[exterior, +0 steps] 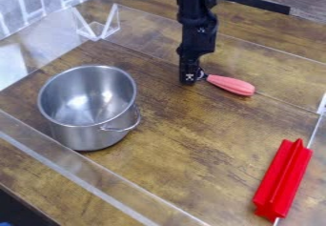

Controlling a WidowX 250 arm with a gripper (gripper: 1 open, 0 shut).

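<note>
My black gripper [192, 75] reaches down from the top centre to the wooden table, its tips at the left end of a pink brush-like object [230, 85]. It looks shut; whether anything thin is between its fingers is too small to tell. A steel pot [87, 106] with a wire handle stands at the left. A long red object [283, 177] lies at the lower right.
The wooden table [192, 163] is otherwise clear in the middle and front. A white object [19, 53] and clear plastic pieces line the left edge.
</note>
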